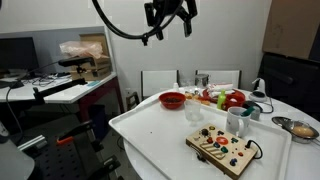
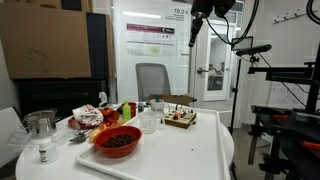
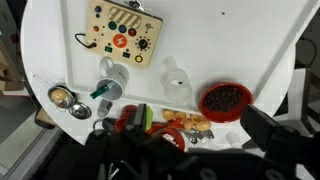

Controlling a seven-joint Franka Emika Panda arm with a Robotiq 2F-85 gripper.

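Observation:
High over the white tray (image 1: 160, 155) hangs my gripper (image 1: 167, 36), its fingers open and empty. A red bowl (image 3: 212, 90) full of small dark pieces lies below it, also seen as the red bowl (image 2: 119, 148) at the tray's edge. Beside the bowl stands a clear cup (image 3: 176, 82). A white mug (image 1: 237, 122) with something green inside it (image 3: 105, 87) stands behind a wooden board (image 1: 221, 150) carrying knobs and round coloured pieces. No object touches the gripper.
Beyond the tray are several red, green and orange food-like items (image 3: 190, 122), a metal pan (image 1: 299, 129) and a small white bottle (image 2: 47, 151). The near part of the tray is bare. A white side table with a monitor (image 1: 18, 58) stands at the left.

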